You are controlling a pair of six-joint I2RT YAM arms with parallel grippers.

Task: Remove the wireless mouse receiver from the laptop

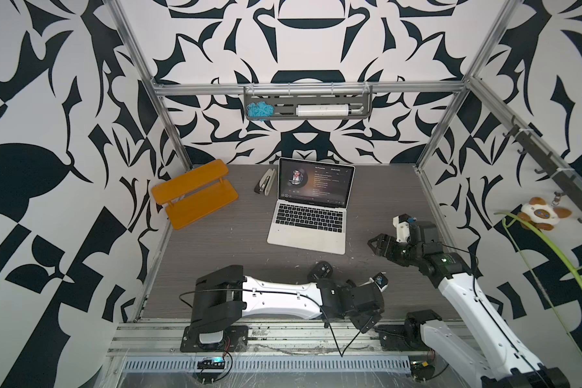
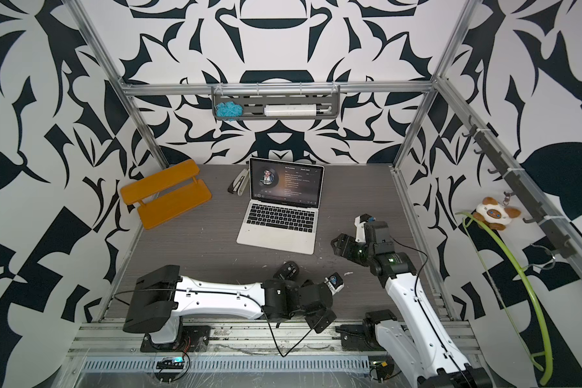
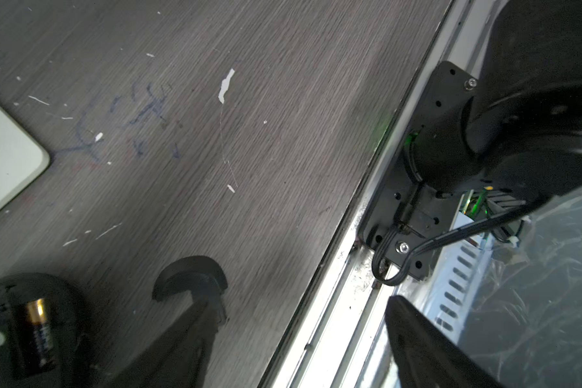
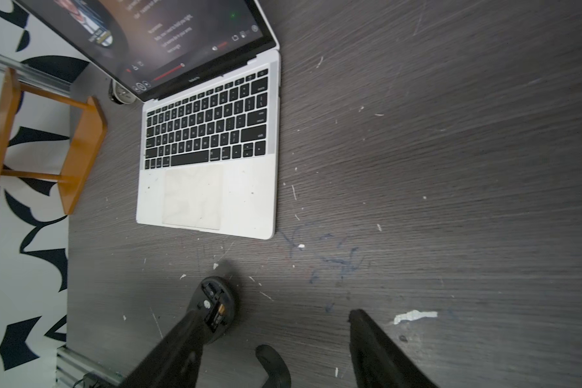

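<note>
The silver laptop (image 1: 308, 223) stands with its lid up and screen lit. No receiver shows along its right side (image 4: 279, 110) in the right wrist view. An upturned black mouse (image 4: 214, 307), its battery bay uncovered and a battery (image 3: 40, 333) inside, lies on the table in front of the laptop. Beside it is a loose curved black cover (image 3: 194, 278). My left gripper is open near the table's front edge, with nothing seen between its fingers. Right of the laptop, my right gripper is open above the table, its fingers empty.
A stapler (image 1: 265, 181) rests left of the laptop, and an orange-brown stand (image 1: 195, 194) is at the far left. Bare table (image 4: 433, 161) extends to the laptop's right. My left arm (image 1: 281, 297) stretches along the table's front.
</note>
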